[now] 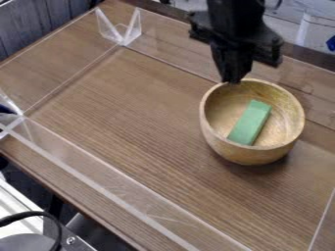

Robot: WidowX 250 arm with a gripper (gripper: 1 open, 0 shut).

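My gripper (233, 69) is a dark, blurred shape at the top centre of the camera view, above the far rim of a round wooden bowl (220, 135); its fingertips are too blurred to make out clearly. A green block (249, 123) lies inside the bowl, roughly in its centre.
The wooden table (105, 147) is clear to the left of and in front of the bowl. Transparent plastic pieces (120, 29) stand at the back left. A black cable and white object are at the lower left corner.
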